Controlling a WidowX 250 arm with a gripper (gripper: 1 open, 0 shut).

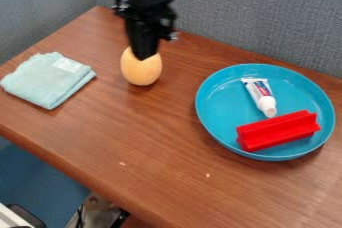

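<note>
The black gripper [144, 34] hangs above an orange egg-shaped object [140, 70] in the upper middle of the camera view, its tip overlapping the top of that object in the image; it is blurred and looks shut, and whether it touches the object cannot be told. To the right, a blue plate [218, 113] holds a white tube [261, 95] and a red bar-shaped object [275, 130].
A folded pale teal cloth [48, 82] lies at the left of the wooden table [160, 177]. The front middle of the table is clear. A grey wall stands behind, and the table's front-left edge drops to a blue floor.
</note>
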